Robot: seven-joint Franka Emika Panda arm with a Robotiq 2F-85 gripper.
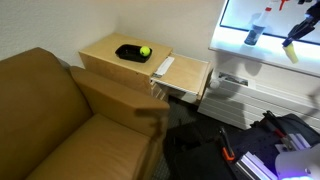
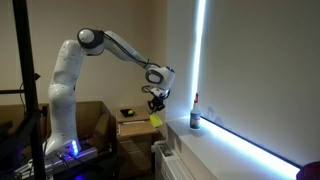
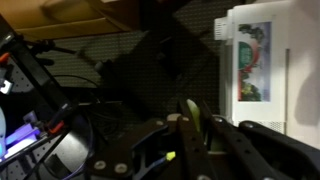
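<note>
A thin yellow piece (image 1: 290, 51), perhaps a sponge or cloth, hangs from my gripper (image 1: 290, 42) near the window at the right. From the other side, the same yellow piece (image 2: 156, 120) dangles under the gripper (image 2: 156, 104), in front of the sill and clear of it. The wrist view is dark; only a narrow yellow edge (image 3: 194, 113) shows between the fingers, which are shut on it. Its exact shape and what lies right beneath it are hard to tell.
A clear bottle (image 2: 195, 113) stands on the white windowsill (image 2: 235, 145). On the wooden cabinet (image 1: 100, 47) sits a black tray (image 1: 133, 53) holding a yellow-green ball (image 1: 145, 50). A white sheet (image 1: 164, 66) lies beside an open drawer (image 1: 185, 73). The brown sofa (image 1: 80, 120) fills the left.
</note>
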